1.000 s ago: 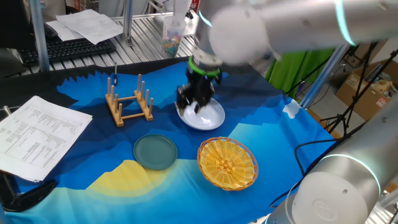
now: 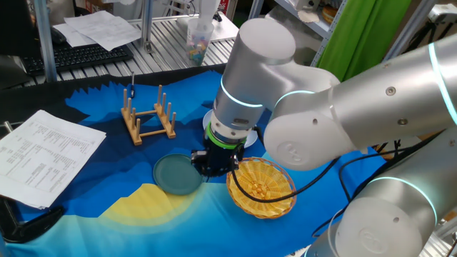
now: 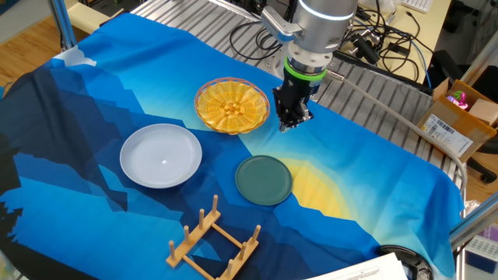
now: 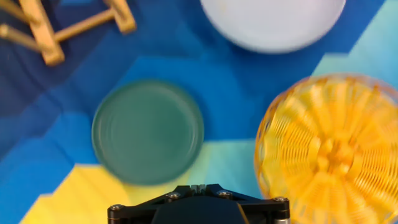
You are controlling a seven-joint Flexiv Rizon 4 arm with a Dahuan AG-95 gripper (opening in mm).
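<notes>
My gripper hangs above the cloth, its black fingertips together and nothing showing between them. In exterior view 2 the gripper (image 3: 292,124) is in the air past the far side of the green plate (image 3: 264,180), to the right of the yellow wicker basket (image 3: 232,106). The wrist view has the green plate (image 4: 148,132) ahead and to the left, with the basket (image 4: 333,152) to the right. A white plate (image 4: 273,18) is cut off at the top edge there. It shows whole and empty in exterior view 2 (image 3: 161,155).
A wooden peg rack (image 2: 148,121) stands on the blue cloth near the plates. Printed sheets (image 2: 46,157) lie at the left, over a black object (image 2: 28,227). A keyboard (image 2: 78,58) and a clear cup (image 2: 198,39) sit behind the cloth.
From above the white plate, my gripper has moved toward the front, past the green plate's right side. The arm has swung along with it. Plates, basket and rack have stayed in place.
</notes>
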